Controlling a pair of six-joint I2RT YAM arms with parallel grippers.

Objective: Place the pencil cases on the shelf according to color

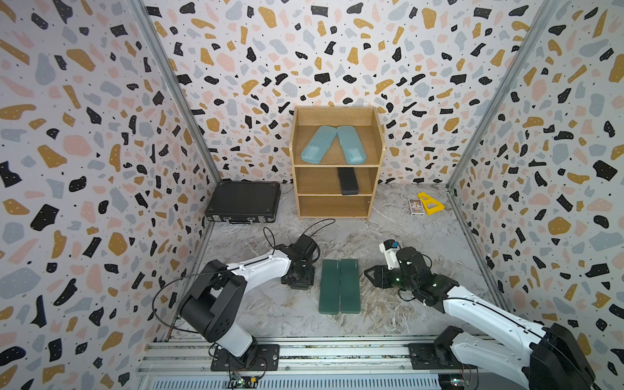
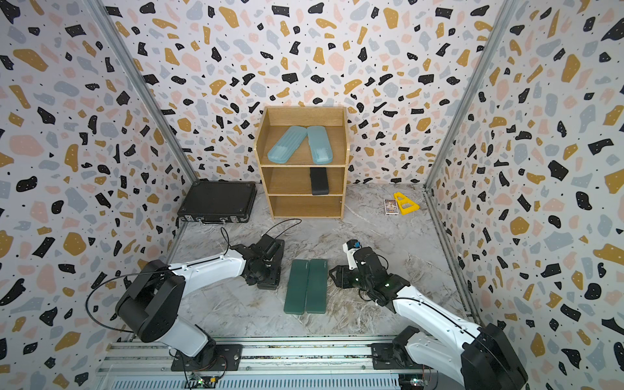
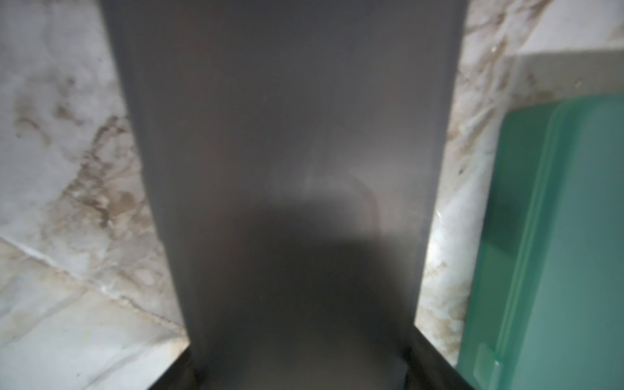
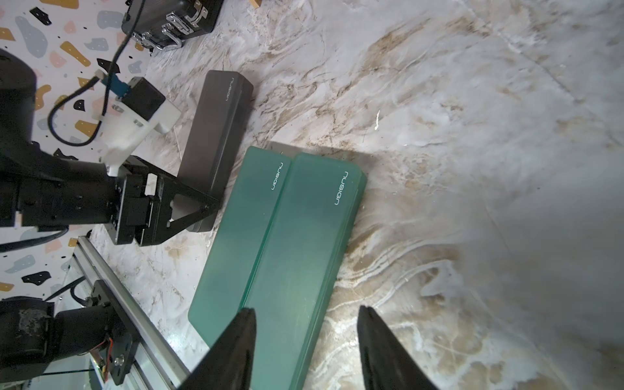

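My left gripper (image 1: 297, 276) is shut on a dark grey pencil case (image 3: 292, 162) low over the table, left of two green pencil cases (image 1: 329, 286) (image 4: 305, 260) lying side by side. My right gripper is open, empty, just right of the green cases. The wooden shelf (image 1: 334, 206) holds two light blue cases (image 1: 318, 144) (image 1: 351, 144) on top and a black case (image 1: 347, 180) in the middle compartment; its bottom compartment is empty.
A black briefcase (image 1: 241, 201) sits at the back left. A card deck (image 1: 416, 206) and yellow object (image 1: 429, 201) lie at the back right. The table in front of the shelf has the two green cases on it.
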